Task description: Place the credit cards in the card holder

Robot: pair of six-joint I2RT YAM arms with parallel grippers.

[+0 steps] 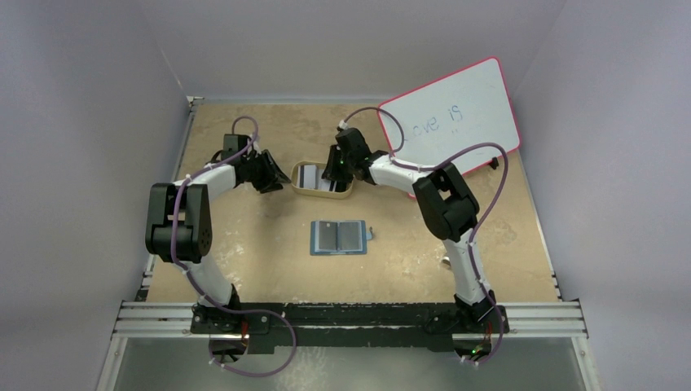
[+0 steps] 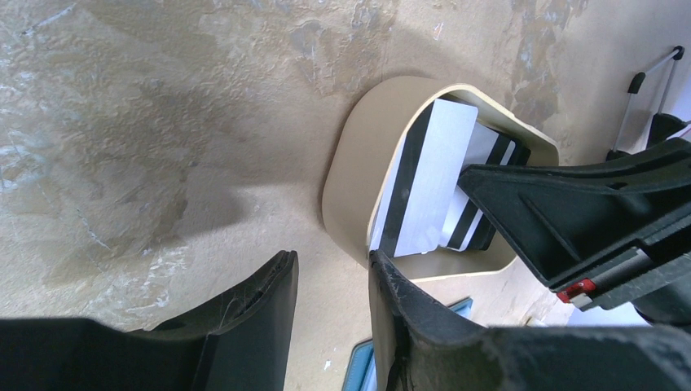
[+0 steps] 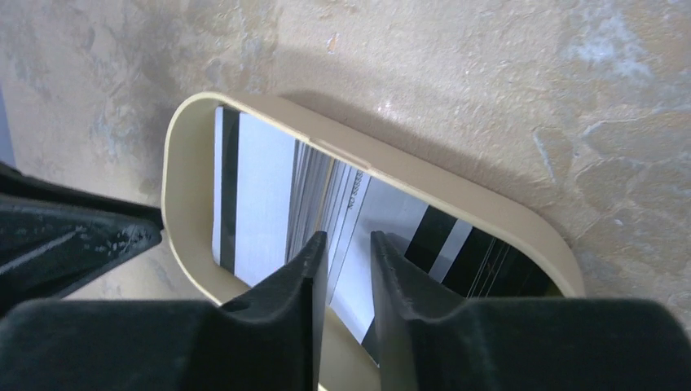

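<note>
A beige oval box [image 1: 298, 189] holds white and black cards [image 2: 432, 171], seen in all views. My right gripper is over the box, its fingertips at the cards, part open with no card visibly held. My left gripper is just left of the box, part open, a fingertip near its rim and nothing seen between the fingers. The blue card holder [image 1: 338, 237] lies open on the table below the box, with two sleeve panels showing.
A whiteboard [image 1: 448, 114] with writing lies at the back right, beside the right arm. The table [image 1: 261, 269] is clear around the card holder. A small object near the right arm's base is partly hidden.
</note>
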